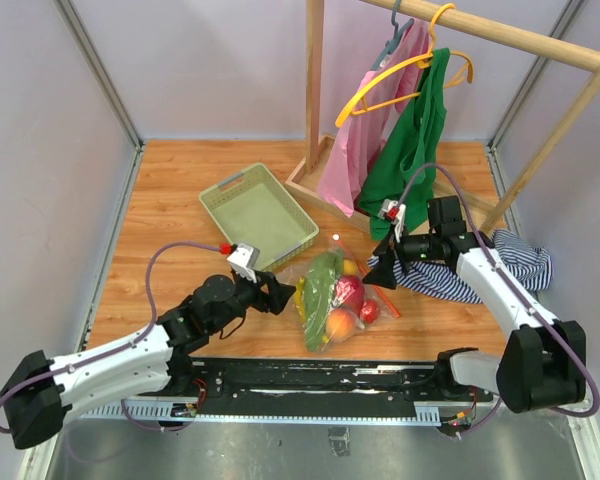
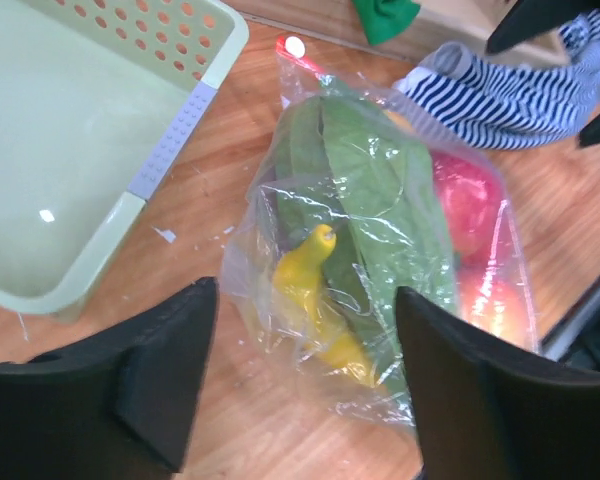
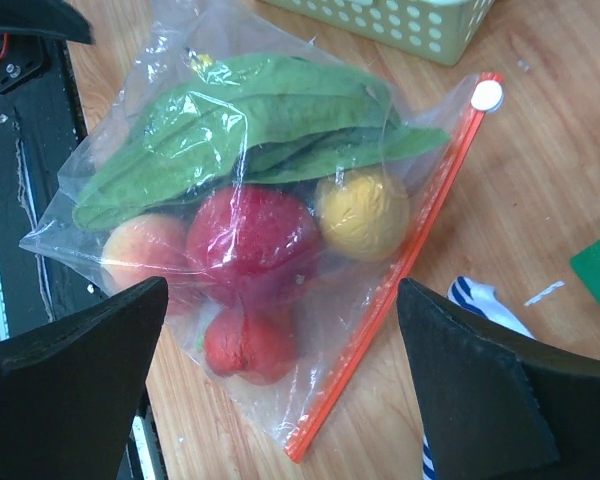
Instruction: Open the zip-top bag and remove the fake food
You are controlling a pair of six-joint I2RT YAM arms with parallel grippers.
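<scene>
The clear zip top bag point(image 1: 335, 300) lies on the wooden floor, holding green leaves point(image 3: 230, 120), a yellow fruit point(image 3: 365, 215), red fruits point(image 3: 250, 240), a peach point(image 3: 145, 255) and a yellow pepper-like piece point(image 2: 305, 285). Its orange zip point(image 3: 440, 200) has a white slider point(image 3: 487, 95) at one end. My left gripper point(image 1: 270, 295) is open just left of the bag, above its edge. My right gripper point(image 1: 380, 260) stands open over the bag's right side, with nothing between its fingers.
A green basket point(image 1: 260, 215) sits behind and left of the bag. A wooden rack with hangers, a pink cloth point(image 1: 345, 170) and a green cloth point(image 1: 405, 150) stands at the back. A striped cloth point(image 1: 500, 270) lies to the right. The floor at the left is clear.
</scene>
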